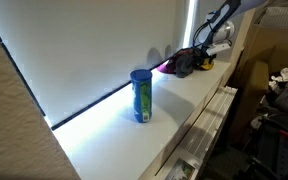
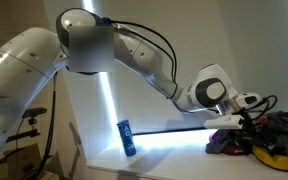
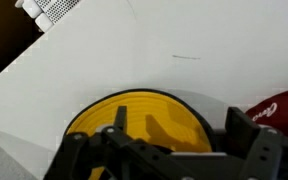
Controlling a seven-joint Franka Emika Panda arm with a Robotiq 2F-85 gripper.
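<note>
My gripper is open, its dark fingertips (image 3: 121,118) spread apart at the bottom of the wrist view. Below and between them lies a yellow rounded item with a black rim (image 3: 164,108). In exterior view 2 the yellow item (image 2: 280,161) sits at the right edge, under a dark bundle (image 2: 280,130) of cloth-like things. The arm reaches over this pile from the left, its gripper just beside the bundle. Whether the fingers touch anything cannot be made out.
A dark red item with white lettering (image 3: 276,112) lies right of the yellow one. A blue can (image 1: 141,95) stands upright on the white counter (image 1: 104,140), well away from the pile. The counter between them is clear, with the wall behind.
</note>
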